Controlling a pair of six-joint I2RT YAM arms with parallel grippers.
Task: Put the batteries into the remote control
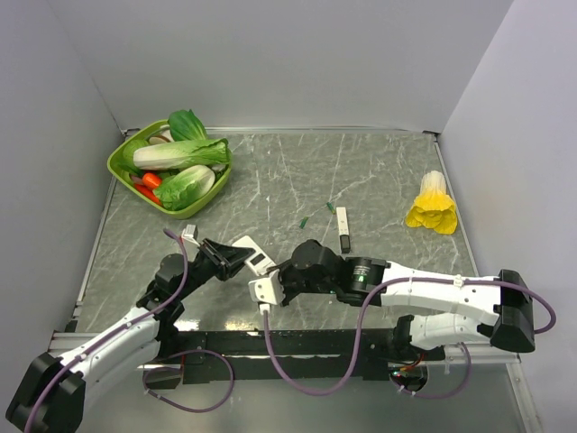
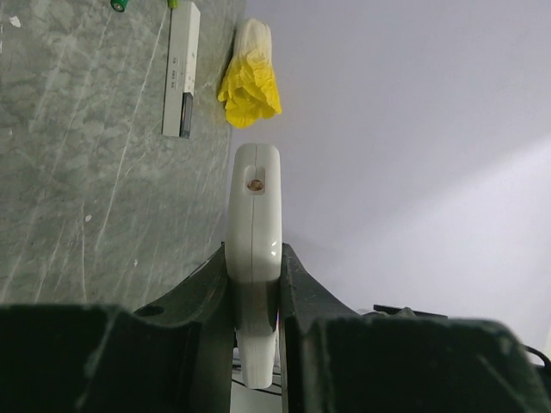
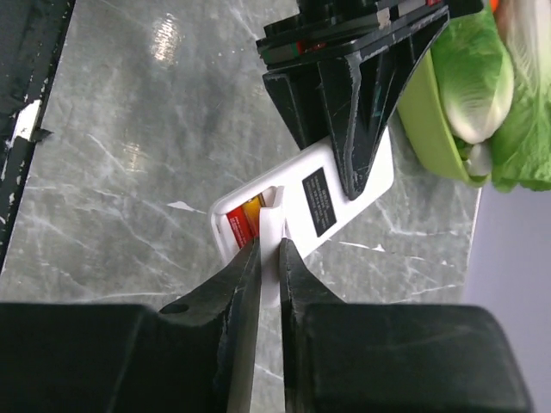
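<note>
In my left gripper is the white remote control (image 2: 254, 206), edge-on in the left wrist view. The top view shows it tilted between both arms. The right wrist view shows its back, with a dark label (image 3: 318, 201) and an open compartment holding a red battery (image 3: 240, 228) and a yellow one (image 3: 252, 209). My right gripper is shut on a narrow white piece (image 3: 270, 225) over that compartment, hiding part of it; whether it touches the batteries is unclear. The top view mostly hides the right fingertips behind the arm.
A long white box (image 1: 342, 223) lies behind the right arm, with small green cylinders (image 1: 304, 222) beside it. A green basket of vegetables (image 1: 193, 206) stands back left, a yellow-white vegetable (image 1: 433, 209) at the right. The middle rear of the table is clear.
</note>
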